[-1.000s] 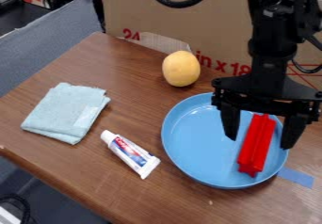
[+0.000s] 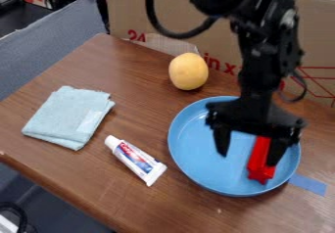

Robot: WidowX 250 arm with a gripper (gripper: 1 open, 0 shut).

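My black gripper (image 2: pixel 256 139) is low over the blue plate (image 2: pixel 216 178), open, with one finger at the left and one at the right of a red block (image 2: pixel 262 163). The block lies on the plate's right side, its upper part hidden by the gripper. Whether the fingers touch it I cannot tell.
A yellow potato-like object (image 2: pixel 189 71) sits behind the plate, a folded pale cloth (image 2: pixel 66 116) at the left, and a toothpaste tube (image 2: pixel 135 161) left of the plate. A cardboard box (image 2: pixel 144 22) stands at the back. The table's upper left is clear.
My gripper has moved down and slightly left over the red block, covering more of its upper part. The objects on the table look unmoved.
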